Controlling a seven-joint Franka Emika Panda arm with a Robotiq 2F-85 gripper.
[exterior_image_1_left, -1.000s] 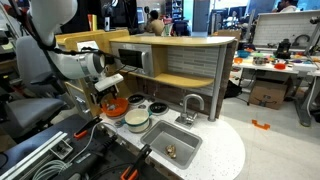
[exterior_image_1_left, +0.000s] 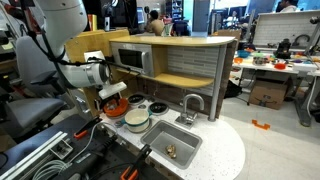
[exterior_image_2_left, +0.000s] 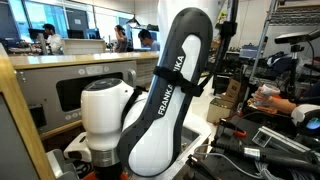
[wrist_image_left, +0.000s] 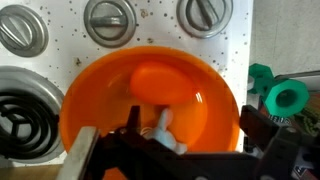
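An orange bowl (wrist_image_left: 200, 82) fills the middle of the wrist view. Inside it lie a pale grey-white item (wrist_image_left: 166, 128) and an orange-red patch (wrist_image_left: 160, 80) near the far wall; what they are is hard to tell. My gripper is open over the near side of the bowl, its dark fingers spread apart. In exterior view 1 the gripper (exterior_image_1_left: 104, 104) is low at the orange bowl (exterior_image_1_left: 114, 106), at the counter's left end. The arm largely hides the bowl in exterior view 2, and contact with the contents cannot be made out.
A stove burner (wrist_image_left: 28, 115) and knobs (wrist_image_left: 110, 20) lie beside the bowl; green round parts (wrist_image_left: 287, 97) are on the right. A pale pot (exterior_image_1_left: 137, 120) stands nearby, with the sink (exterior_image_1_left: 172, 148) and faucet (exterior_image_1_left: 190, 106) further right. The microwave (exterior_image_1_left: 133, 58) is behind.
The arm has come down and slightly right, bringing the gripper lower at the orange bowl. The pot and the other counter items look unmoved.
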